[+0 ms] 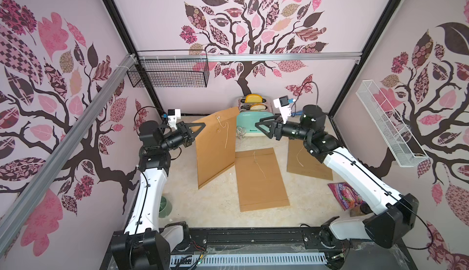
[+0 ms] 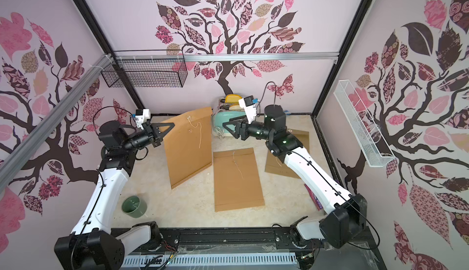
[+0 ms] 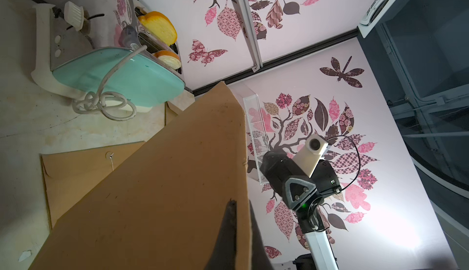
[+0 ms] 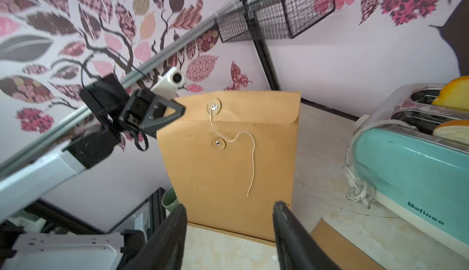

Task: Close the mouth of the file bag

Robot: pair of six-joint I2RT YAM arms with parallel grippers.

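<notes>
A brown file bag (image 1: 215, 152) stands upright and angled at centre left, held at its upper left edge by my left gripper (image 1: 197, 129), which is shut on it. In the right wrist view its flap (image 4: 259, 106) lies folded down over the top, with a white string (image 4: 253, 162) hanging loose from the upper button (image 4: 214, 106) past the lower button (image 4: 218, 143). My right gripper (image 1: 266, 129) is open in the air right of the bag, apart from it, with nothing between its fingers.
Two flat bags (image 1: 261, 182) (image 1: 307, 162) lie on the table. A mint toaster (image 4: 410, 172) with a cable stands behind. A green cup (image 2: 134, 206) is at front left, and a wire basket (image 1: 166, 72) hangs at back left.
</notes>
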